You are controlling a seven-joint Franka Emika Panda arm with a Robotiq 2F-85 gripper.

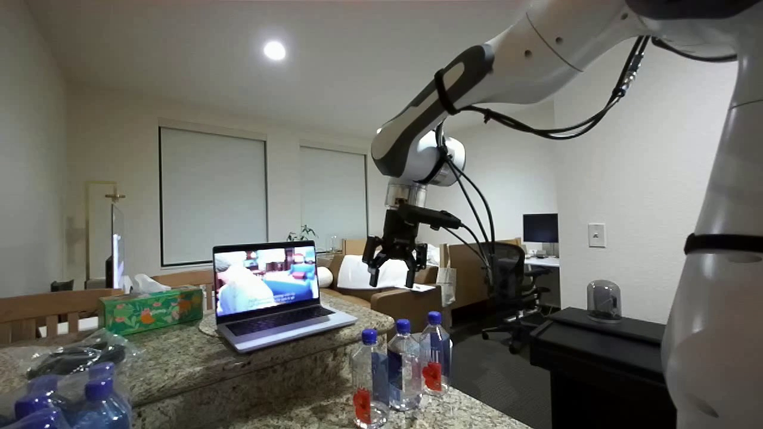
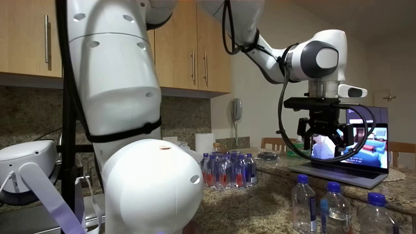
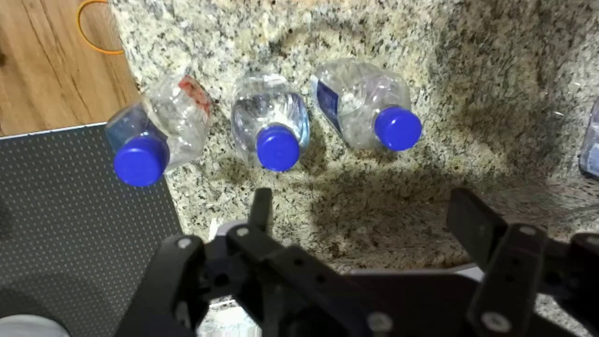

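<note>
Three clear bottles with blue caps stand upright in a row near the counter's end: a left bottle [image 3: 179, 120], a middle bottle [image 3: 269, 112] holding some liquid, and a right bottle [image 3: 362, 98]. My gripper [image 1: 391, 277] hangs above and apart from them, pointing down. Its fingers are spread wide, with only air between the fingers. In the wrist view the black fingertips [image 3: 261, 210] lie below the row of caps, on the raised ledge's side. The second exterior view shows the gripper [image 2: 326, 146] in front of the laptop screen.
An open laptop [image 1: 279, 314] and a green tissue box [image 1: 151, 311] sit on the raised ledge. Several more bottles [image 2: 230, 171] are grouped farther along the counter. Bare granite [image 2: 241, 210] lies between the groups.
</note>
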